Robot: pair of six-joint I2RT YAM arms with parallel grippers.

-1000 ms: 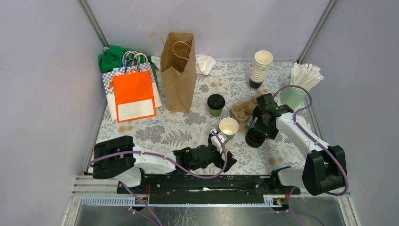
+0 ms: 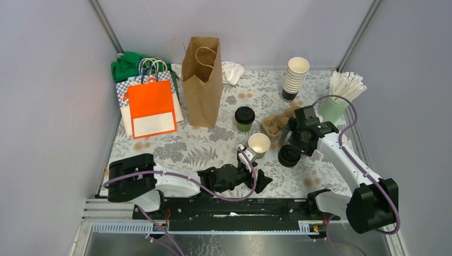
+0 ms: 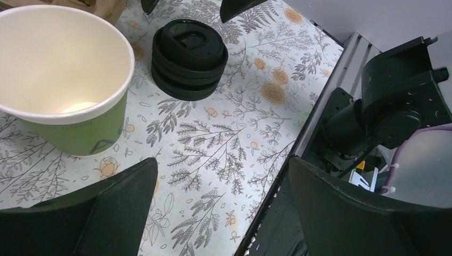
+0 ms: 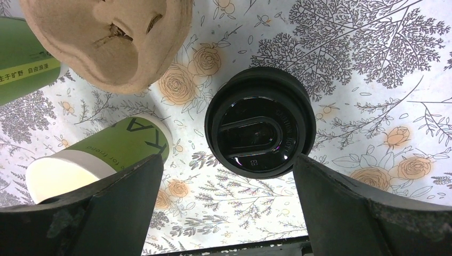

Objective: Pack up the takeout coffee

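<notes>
An open paper cup (image 2: 259, 143) stands beside my left gripper, which is open and empty; in the left wrist view that cup (image 3: 69, 128) is at the left. A stack of black lids (image 2: 289, 156) lies to its right; my open right gripper is over these lids (image 4: 260, 133), nothing between its fingers. A cardboard cup carrier (image 2: 273, 125) lies behind, partly hidden by the right arm. A lidded cup (image 2: 244, 118) stands left of the carrier. The brown paper bag (image 2: 201, 101) stands upright at the back.
Stacked cups (image 2: 293, 77) and a straw holder (image 2: 332, 109) stand at the back right. Several flat bags (image 2: 152, 106) lie at the left, near green cloth. The table's middle left is clear.
The right arm has shifted slightly to the right and its upper part has risen a little. The left arm and the objects are essentially unchanged.
</notes>
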